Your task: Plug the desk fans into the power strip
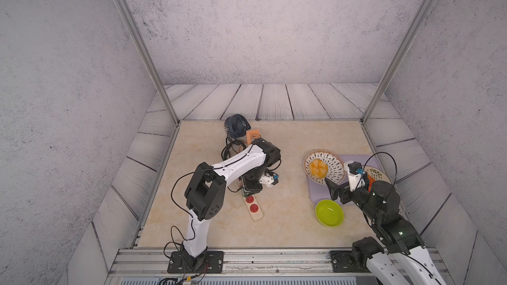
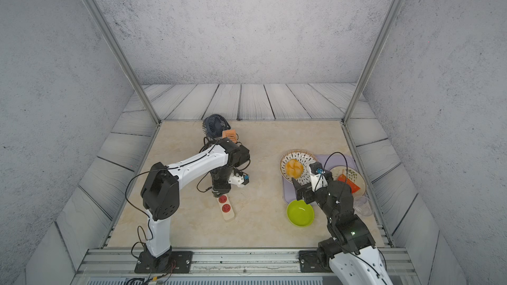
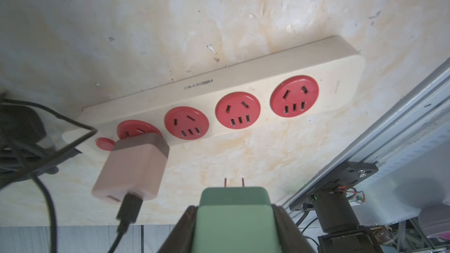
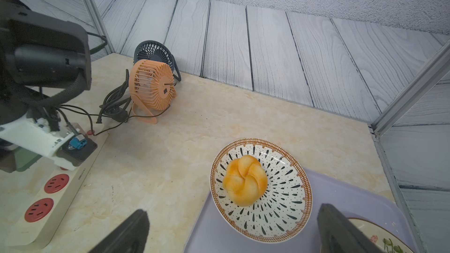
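My left gripper is shut on a green plug (image 3: pixel 236 222), whose two thin prongs point toward the power strip (image 3: pixel 342 77). In the left wrist view the prongs are apart from the red sockets, below the strip's long side. A pink adapter (image 3: pixel 133 166) with a black cable sits at the end socket near the red button; the other sockets look empty. In the right wrist view an orange fan (image 4: pixel 151 84) stands in front of a dark blue fan (image 4: pixel 153 51). My right gripper (image 1: pixel 338 190) is open and empty over the tray area.
Black cables (image 4: pixel 114 105) lie coiled beside the fans. At the right, a patterned bowl with a bread roll (image 4: pixel 245 180) rests on a lilac tray (image 4: pixel 323 192). A green bowl (image 1: pixel 329 213) stands near it. The table's middle is clear.
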